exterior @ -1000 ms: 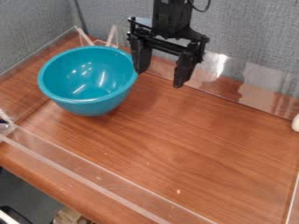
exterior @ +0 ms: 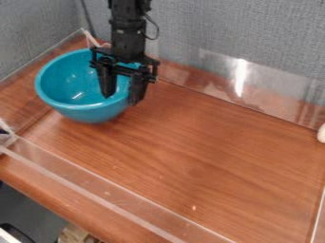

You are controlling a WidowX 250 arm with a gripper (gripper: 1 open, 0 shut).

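Note:
A teal bowl (exterior: pixel 72 100) sits at the back left of the wooden table, tilted slightly in appearance. My black gripper (exterior: pixel 121 80) is over the bowl's right side, its fingers reaching down at the rim and into the bowl. Whether the fingers hold anything is hard to make out.
The wooden tabletop (exterior: pixel 210 171) is clear to the right and front of the bowl. A grey wall (exterior: pixel 254 38) with a clear panel along its foot runs behind. A small white object (exterior: pixel 320 133) is at the right edge.
My gripper has moved left and somewhat down, from over the table right of the bowl to the bowl's right side.

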